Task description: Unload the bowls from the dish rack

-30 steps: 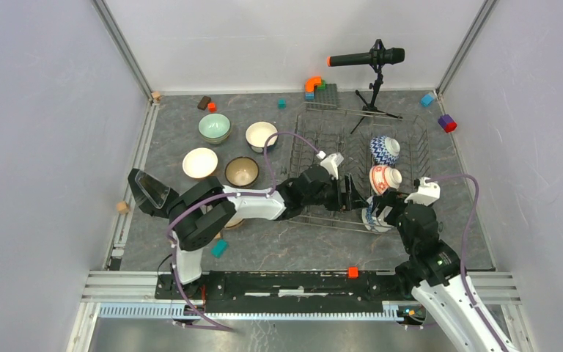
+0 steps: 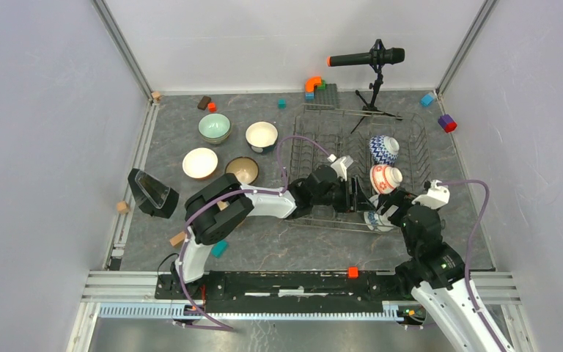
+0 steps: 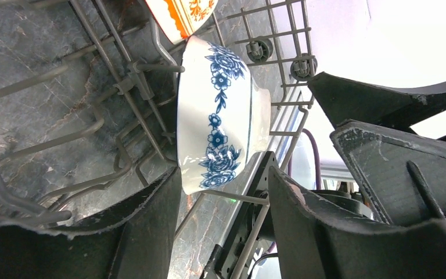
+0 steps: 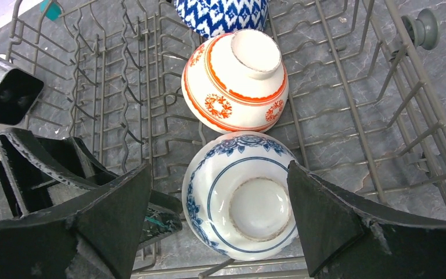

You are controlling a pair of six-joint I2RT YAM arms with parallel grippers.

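Note:
In the dish rack stand a blue-patterned bowl, an orange-patterned bowl and a blue floral bowl at the front. My left gripper is part open, its fingertips at either side of the floral bowl's lower part; contact is unclear. My right gripper stands open above that same bowl, whose base faces up in the right wrist view. The two grippers are close together, and the left one's body intrudes at the left of the right wrist view.
Several loose bowls, including a green bowl and a cream bowl, stand left of the rack. A microphone stand is behind it. Small blocks lie around the edges. The front strip of table is mostly clear.
My left arm has moved right, toward the front bowl in the rack. My right gripper has shifted very slightly to the right.

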